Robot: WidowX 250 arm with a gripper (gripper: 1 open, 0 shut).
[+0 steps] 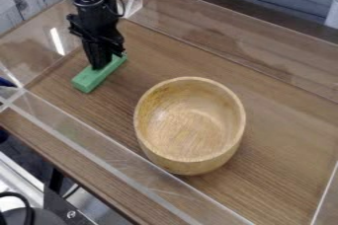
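Observation:
My black gripper (103, 47) hangs at the upper left, at the upper end of a flat green block (98, 73) that lies diagonally on the wooden table. It is shut, and no object shows clearly between its fingers; whether it touches the block is unclear.
A large wooden bowl (189, 120) sits right of centre on the table (271, 91). Clear panels line the left and front edges. A black cable lies at the lower left corner. The back and right of the table are free.

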